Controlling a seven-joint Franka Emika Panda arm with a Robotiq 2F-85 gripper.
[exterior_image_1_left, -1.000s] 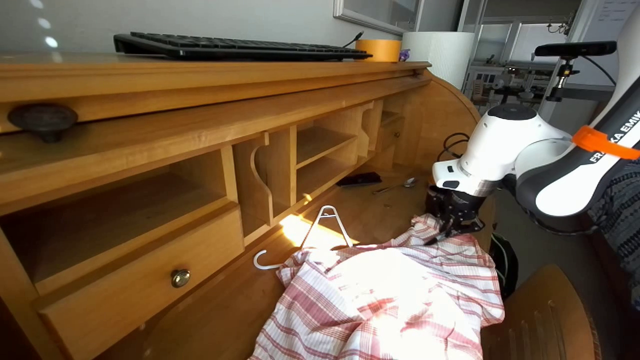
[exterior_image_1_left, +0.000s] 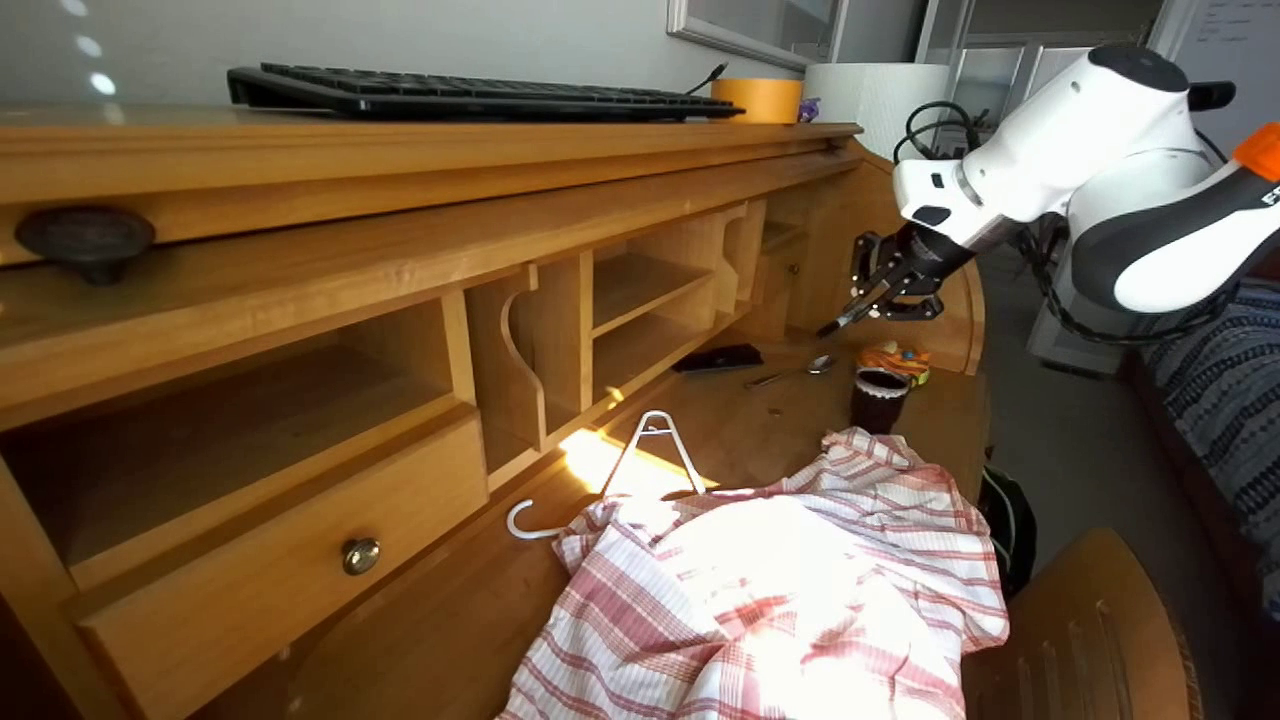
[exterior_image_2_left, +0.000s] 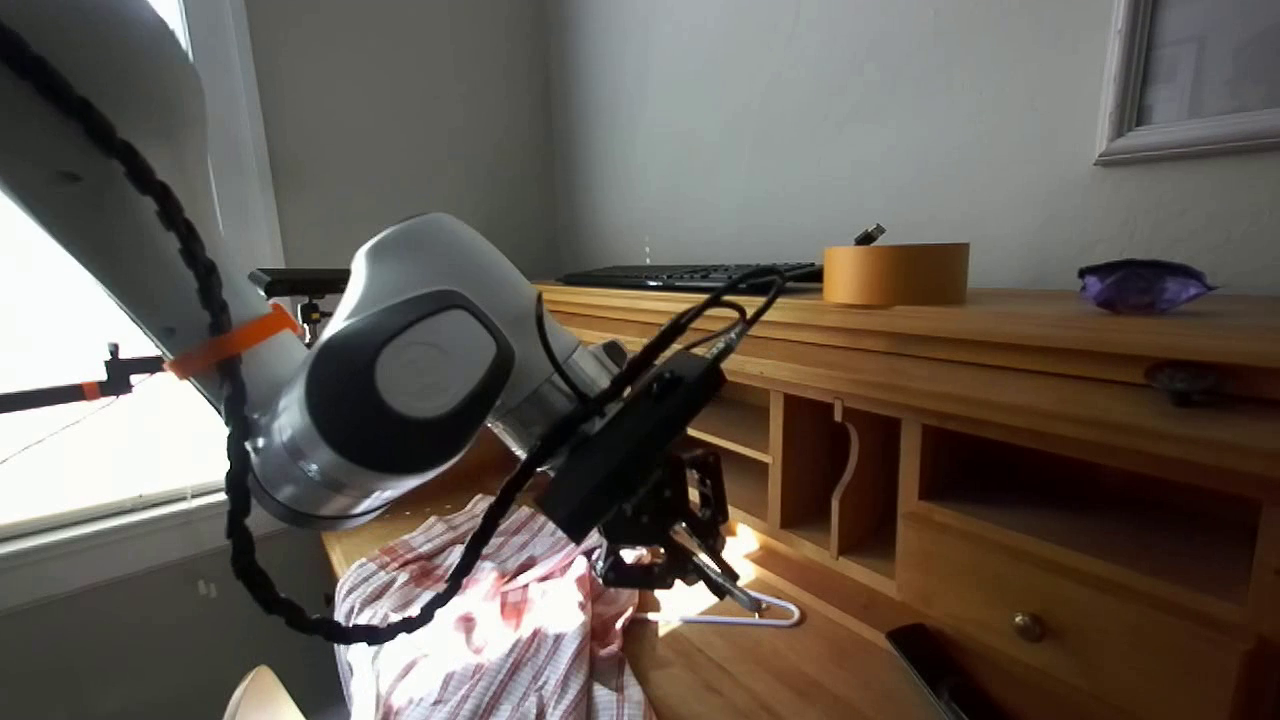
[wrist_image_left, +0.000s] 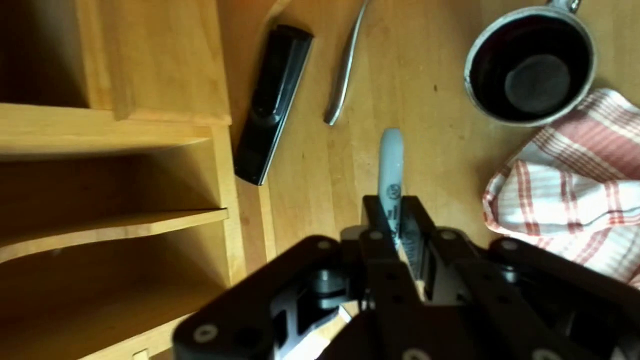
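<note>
A grey marker (wrist_image_left: 391, 174) is pinched between the fingers of my gripper, its rounded end pointing out past the tips in the wrist view. In exterior view 1 the gripper (exterior_image_1_left: 846, 322) hangs in the air above the desk, tilted down toward the cubbyholes, with the marker sticking out. A dark mug (wrist_image_left: 537, 72) stands on the desk to the upper right in the wrist view. Beside it lies a crumpled red-and-white checked cloth (exterior_image_1_left: 768, 576), which spreads over the desk's front.
A black elongated object (wrist_image_left: 267, 114) and a spoon (wrist_image_left: 345, 75) lie on the desk near the cubbyholes. A white hanger (exterior_image_1_left: 654, 444) pokes out from under the cloth. Wooden shelves (exterior_image_1_left: 648, 288) line the back. An orange-yellow wrapper (exterior_image_1_left: 894, 358) sits behind the mug.
The gripper has risen from the cloth beside the mug and tilted toward the cubbyholes. The mug and the wrapper now show in exterior view 1. The cloth looks the same.
</note>
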